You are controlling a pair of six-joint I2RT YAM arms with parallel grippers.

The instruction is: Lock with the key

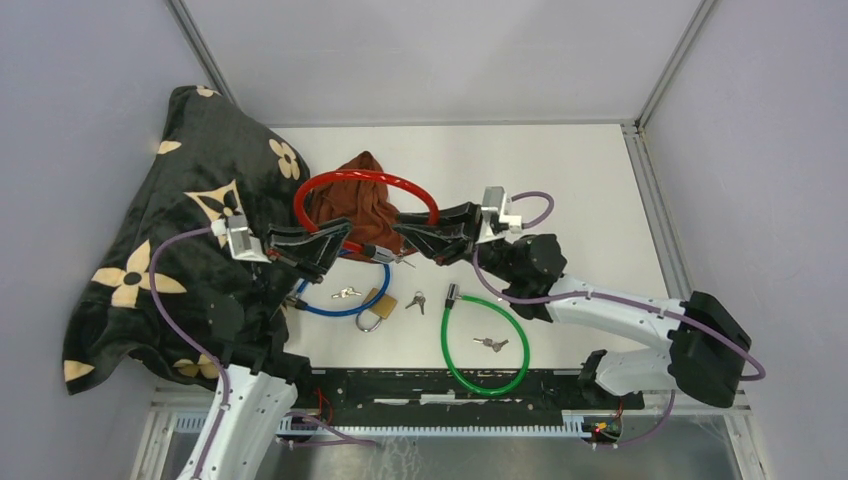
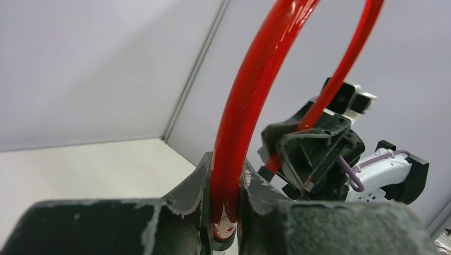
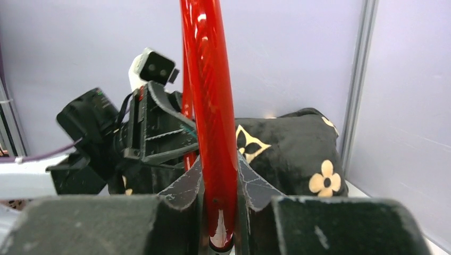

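Note:
A red cable lock arches in the air between my two grippers. My left gripper is shut on the red cable near one end; in the left wrist view the red cable rises from between its fingers. My right gripper is shut on the other end of the loop, seen as a thick red tube in the right wrist view. Below the loop in the top view is a silver lock body, with what looks like a key hanging beside it.
On the white table lie a blue cable lock, a brass padlock, loose keys and a green cable lock. A brown cloth and a dark patterned cushion occupy the left side; the back right is clear.

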